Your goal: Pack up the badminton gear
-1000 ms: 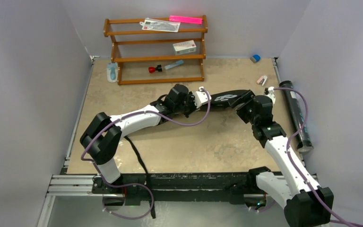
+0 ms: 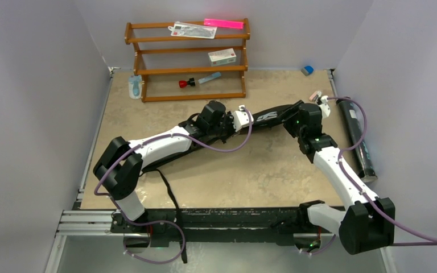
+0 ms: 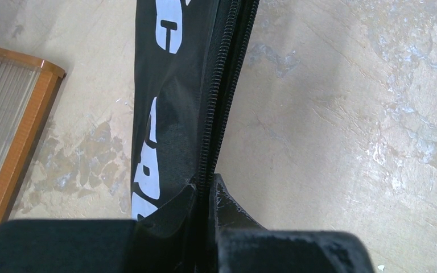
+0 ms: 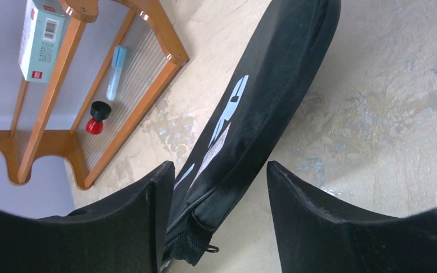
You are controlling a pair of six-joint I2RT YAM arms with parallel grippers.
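A long black racket bag with white lettering stretches diagonally across the table, partly hidden under the arms. In the left wrist view its zip runs down between the tips of my left gripper, which is shut on that zipped edge. At the bag's right end, my right gripper is part open. The bag passes between its fingers, closer to the left finger; a gap shows beside the right finger. A small dark tab sticks out at the bag's end.
A wooden rack at the back holds a white box and other small items. Against the right wall lies a dark tube. A black strap hangs over the front edge. The table's front middle is clear.
My right gripper has moved slightly left and toward the back, and the bag's right end has shifted backward with more of its left part showing. The left gripper has barely moved.
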